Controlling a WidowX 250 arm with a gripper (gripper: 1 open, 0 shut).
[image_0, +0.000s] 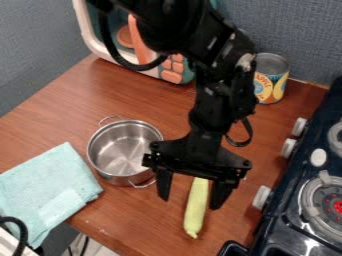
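My black gripper is lowered over the middle of the wooden counter, its two fingers apart with nothing visible held. A long pale yellow-green vegetable, perhaps corn or a leek, lies lengthwise on the counter under the gripper, its upper end near or between the fingers. A steel pot stands just left of the gripper, and a light blue towel lies at the front left.
A stove with knobs fills the right side. A yellow can stands at the back right against the wall. A teal and white toy appliance is at the back left. The counter is clear in front of the can.
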